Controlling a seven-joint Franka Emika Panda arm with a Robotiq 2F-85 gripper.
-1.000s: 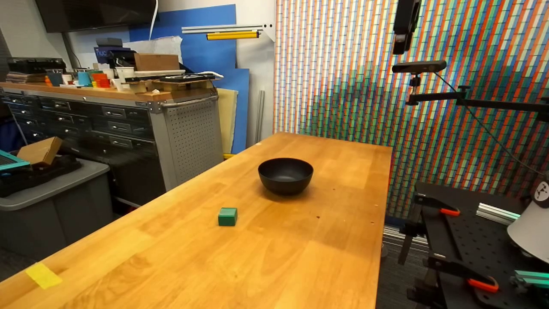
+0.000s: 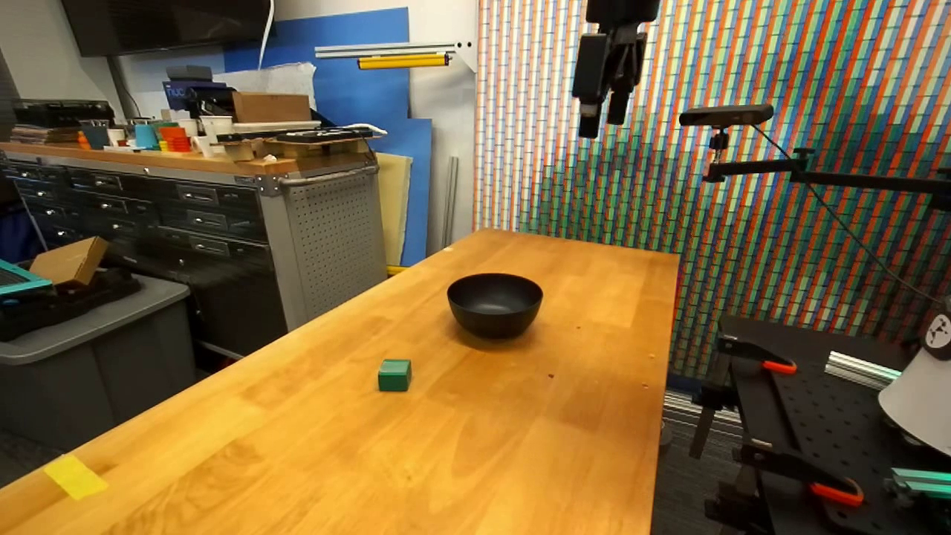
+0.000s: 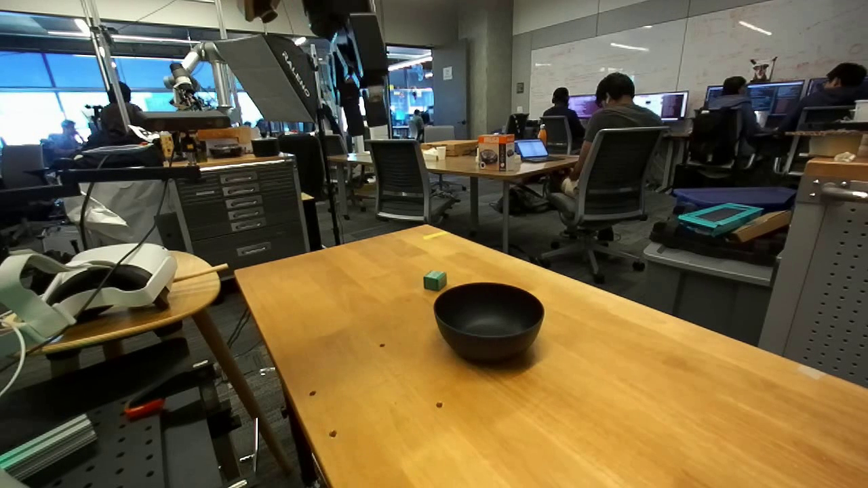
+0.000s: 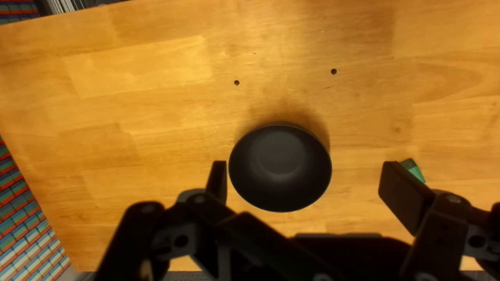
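Observation:
On the wooden table stands a black bowl, upright and empty in the wrist view. Beside it, apart from it, lies a small green block; exterior view 2 shows the block just behind the bowl. High above the table hangs my gripper, clear of both. In the wrist view the gripper is open, its fingers wide apart with nothing held between them. The right finger partly covers the green block from above.
The wooden table is otherwise bare, apart from yellow tape near one end and some small dark holes. A camera on an arm stands off the table's side. A drawer cabinet lies beyond the opposite edge.
My gripper has moved left and somewhat lower in exterior view 1, and its fingers now show more from the side. The bowl and block have not moved.

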